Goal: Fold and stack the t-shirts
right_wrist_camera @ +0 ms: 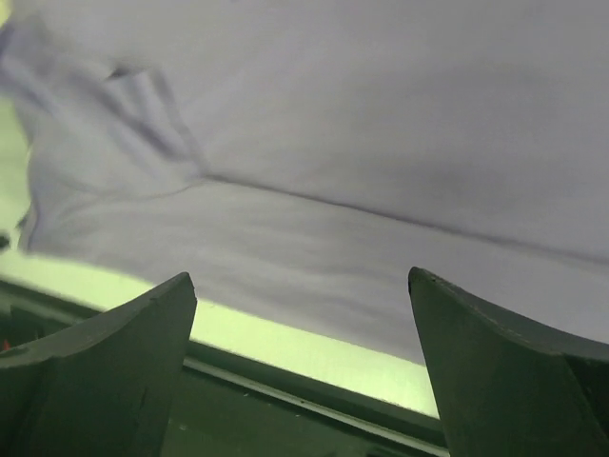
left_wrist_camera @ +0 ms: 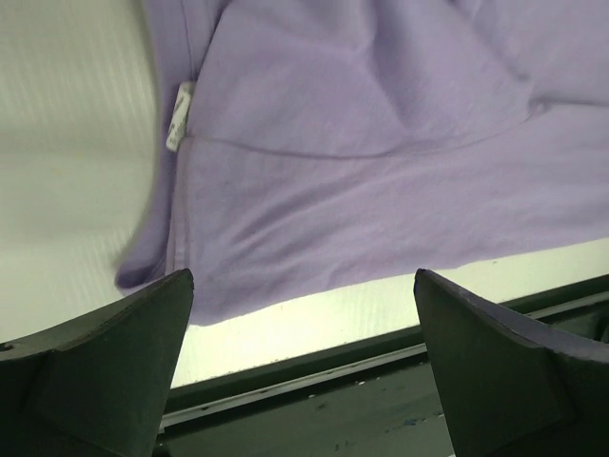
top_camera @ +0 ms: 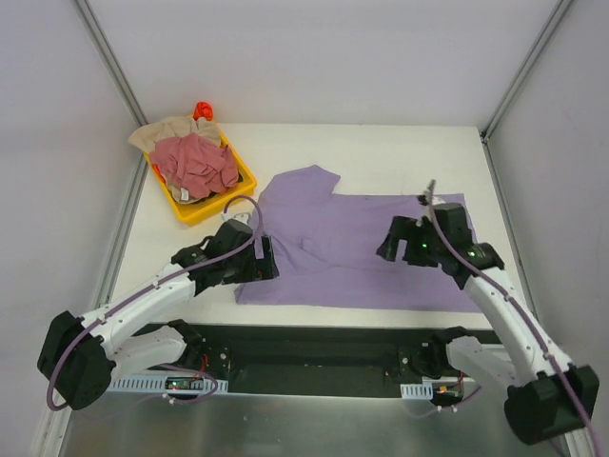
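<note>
A purple t-shirt (top_camera: 362,233) is spread over the table, its lower edge running close to the table's front. One sleeve pokes out at the far left, and a white label (left_wrist_camera: 179,116) shows at its left side. Over the shirt's left end, my left gripper (top_camera: 267,259) stands open; its wrist view has only cloth and table below the parted fingers (left_wrist_camera: 124,371). My right gripper (top_camera: 400,240), blurred in the top view, is open above the right-hand part of the shirt. Nothing lies between its fingers.
A yellow bin (top_camera: 198,211) at the back left holds heaped pink (top_camera: 195,164) and beige (top_camera: 174,131) clothes, with something red at its rear corner. Bare table (top_camera: 409,152) lies behind the shirt. Walls flank both sides.
</note>
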